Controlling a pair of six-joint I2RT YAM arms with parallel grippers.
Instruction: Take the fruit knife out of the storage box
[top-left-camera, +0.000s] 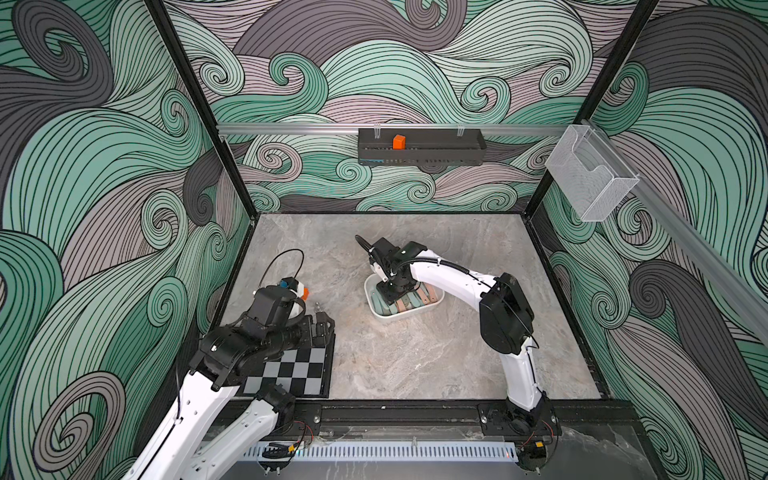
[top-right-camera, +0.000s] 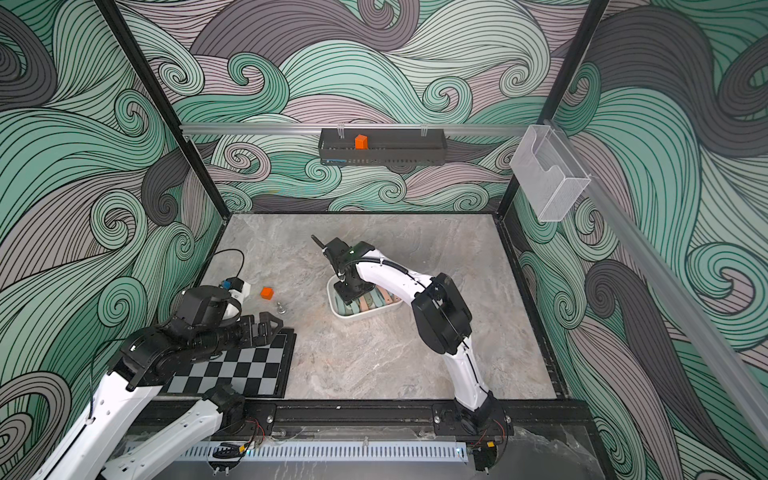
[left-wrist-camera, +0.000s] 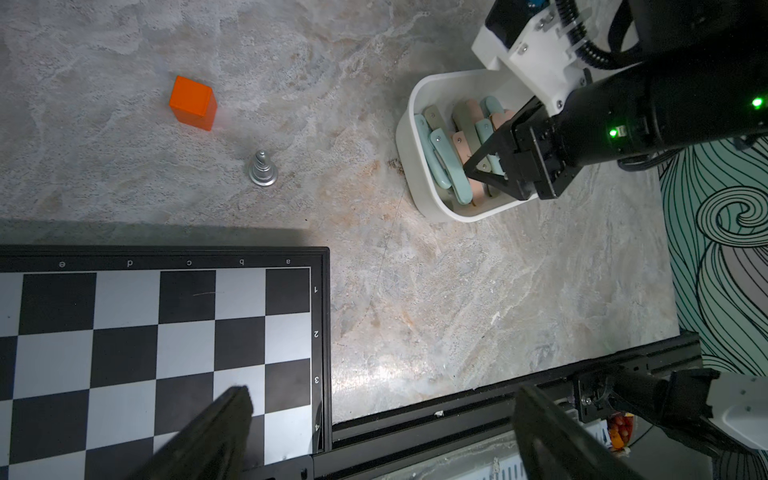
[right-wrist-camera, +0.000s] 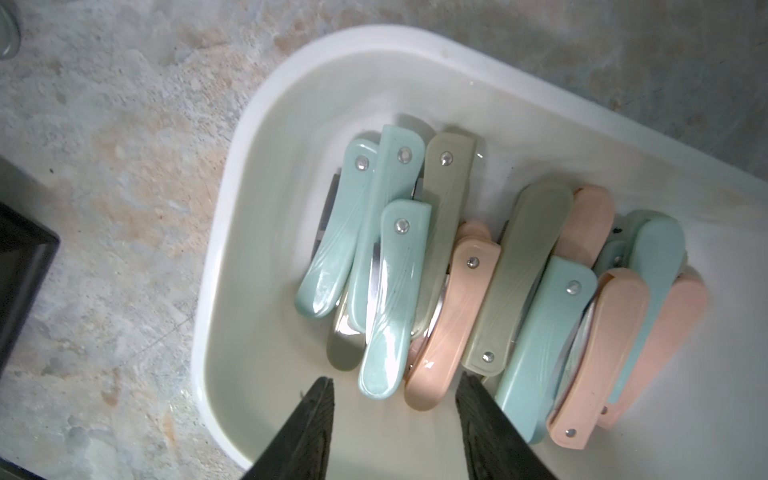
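Observation:
The white storage box (right-wrist-camera: 214, 304) holds several folding fruit knives in mint, pink and olive, such as a mint knife (right-wrist-camera: 393, 304) and a pink knife (right-wrist-camera: 448, 328). My right gripper hangs over the box, its fingertips apart above the near part, level with the knife ends in the right wrist view, with the lower ends of a mint and a pink knife visible between them. In the top left view my left gripper (top-left-camera: 317, 328) is drawn back over the chessboard, left of the box. Its blurred fingertips stand wide apart in the left wrist view.
An orange cube (left-wrist-camera: 192, 102) and a small metal piece (left-wrist-camera: 262, 166) lie on the table left of the box. The chessboard (left-wrist-camera: 324, 288) occupies the front left. The table right of and before the box is clear.

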